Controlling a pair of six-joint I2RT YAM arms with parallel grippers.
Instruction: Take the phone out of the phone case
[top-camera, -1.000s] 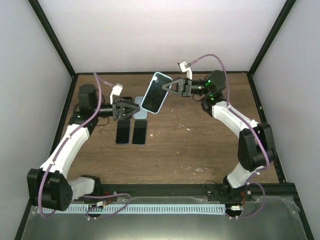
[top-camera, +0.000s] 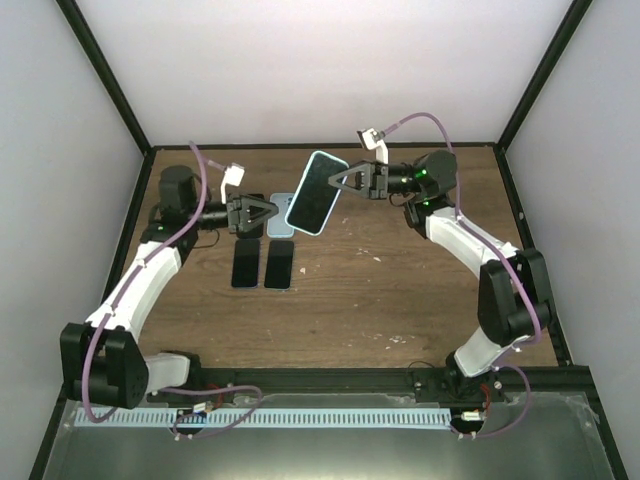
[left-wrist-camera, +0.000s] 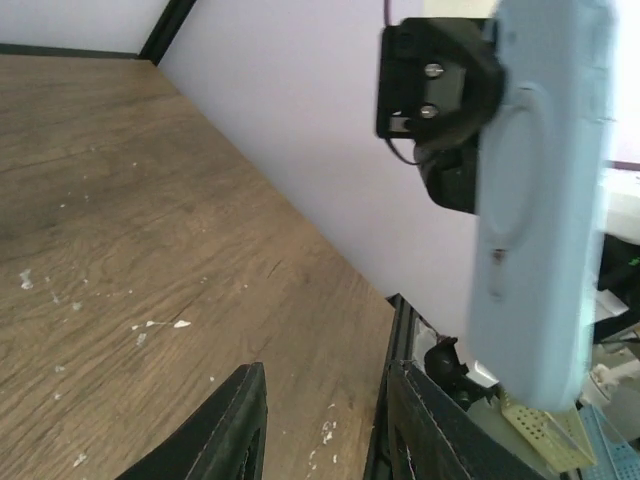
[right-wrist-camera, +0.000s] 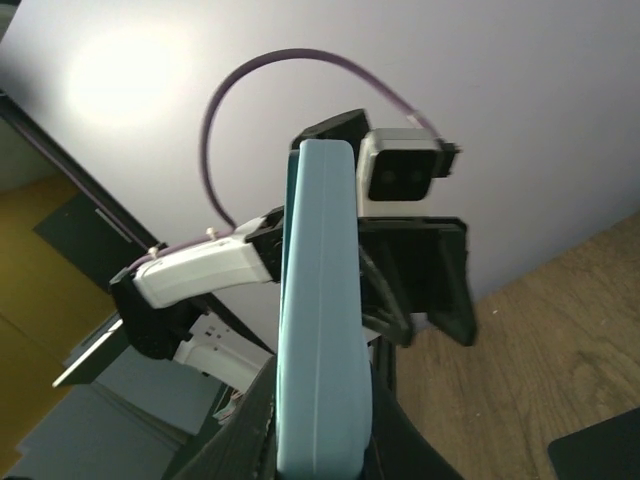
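Observation:
A black-screened phone (top-camera: 314, 196) sits in a light-blue case (top-camera: 304, 232), raised and tilted above the table. My right gripper (top-camera: 337, 182) is shut on the cased phone at its right edge. The case's blue side (right-wrist-camera: 322, 310) fills the middle of the right wrist view and hides those fingertips. To the left, apart from the case's lower left edge, my left gripper (top-camera: 274, 211) is open and empty. In the left wrist view the case's back (left-wrist-camera: 515, 215) appears at right, beyond the left fingers (left-wrist-camera: 405, 415).
Below the left gripper, two dark phones (top-camera: 245, 263) lie side by side on the wooden table (top-camera: 400, 300). A pale-blue case (top-camera: 280, 228) lies partly behind the held phone. The table's middle and right are clear.
The held phone has shifted slightly right and toward the front over the second.

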